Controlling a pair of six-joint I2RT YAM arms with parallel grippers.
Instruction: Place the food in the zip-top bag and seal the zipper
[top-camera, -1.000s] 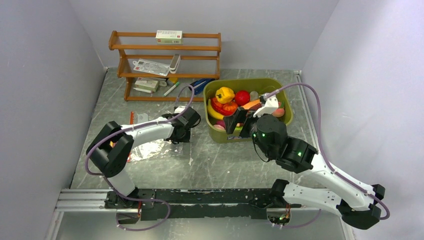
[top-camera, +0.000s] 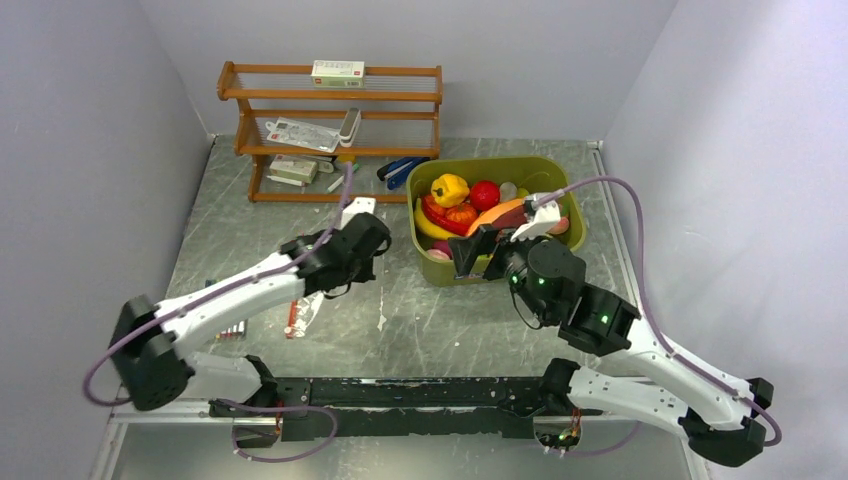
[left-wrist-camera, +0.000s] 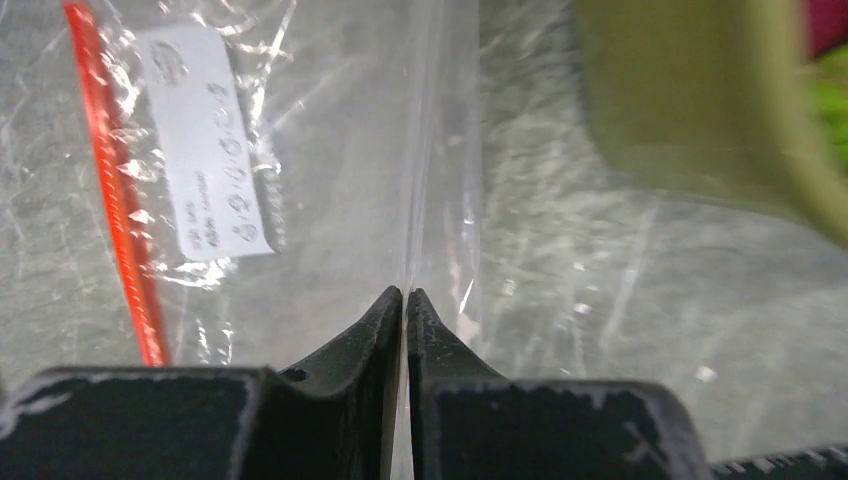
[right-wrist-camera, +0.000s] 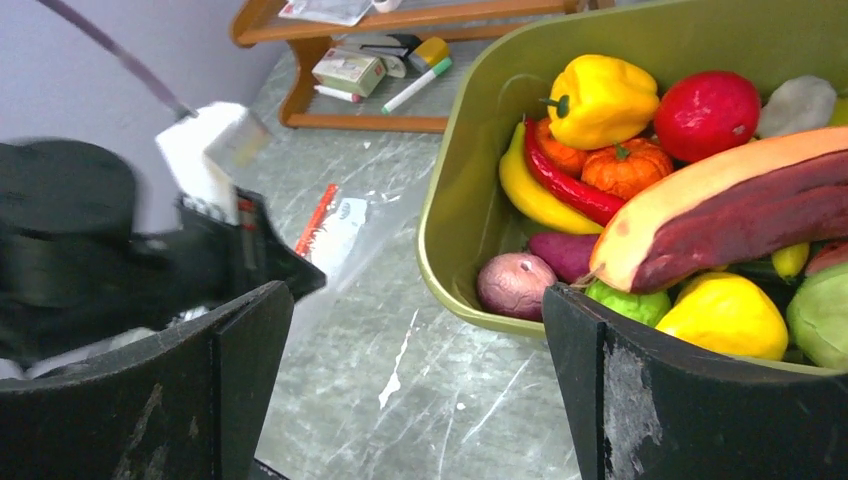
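The clear zip top bag (left-wrist-camera: 330, 170), with an orange-red zipper strip (left-wrist-camera: 115, 200) and a white label (left-wrist-camera: 205, 140), fills much of the left wrist view. My left gripper is shut on the bag's film, pinching a thin fold opposite the strip. From above, the arm covers most of the bag. My right gripper stands open with nothing between its fingers, over the near-left side of the green bin (right-wrist-camera: 436, 200). Toy food lies in the bin: a yellow pepper (right-wrist-camera: 603, 100), red chili (right-wrist-camera: 570, 180), pumpkin (right-wrist-camera: 630, 170), long orange-and-maroon piece (right-wrist-camera: 740, 210) and purple onion (right-wrist-camera: 515, 285).
At the back, a wooden shelf (top-camera: 340, 97) holds boxes and stationery. Several pens (top-camera: 235, 328) lie at the left of the table. The grey table (top-camera: 420, 340) is clear in front of the bin.
My left arm has risen and swung, blurred by motion. The bag's orange strip has shifted right from where it lay on the left of the table. The right arm has barely moved.
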